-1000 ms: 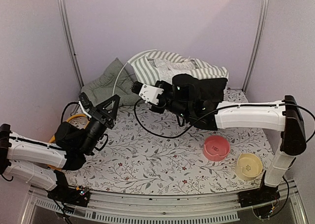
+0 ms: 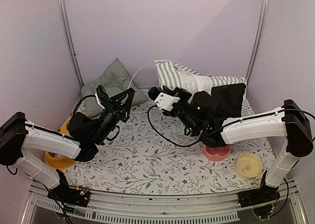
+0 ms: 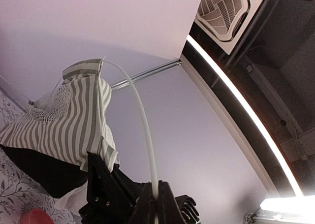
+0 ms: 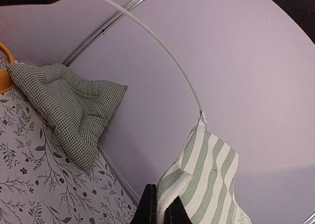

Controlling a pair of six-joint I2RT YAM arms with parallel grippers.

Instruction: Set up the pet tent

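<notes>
The striped green-and-white pet tent [image 2: 170, 76] hangs slack and partly collapsed, with mesh and a black panel [image 2: 229, 100]. A thin white pole [image 2: 140, 72] arcs out of its upper left corner. In the left wrist view, the pole [image 3: 149, 150] runs down between the closed fingers of my left gripper. From above, this left gripper [image 2: 131, 92] is left of the tent. My right gripper is shut on a fold of the tent's striped fabric [image 4: 173, 187]. Its arm covers part of the tent from above.
A green checked cushion [image 2: 106, 83] leans at the back left. An orange ring-shaped object [image 2: 53, 161] lies under the left arm. Pink bowl [image 2: 216, 154] and yellow bowl [image 2: 248, 166] stand at front right. The middle front of the flowered mat [image 2: 152, 170] is clear.
After a small shift left, both grippers have moved right. The tent has gone right with the right gripper, and the pole's held end has moved right and up in the top view.
</notes>
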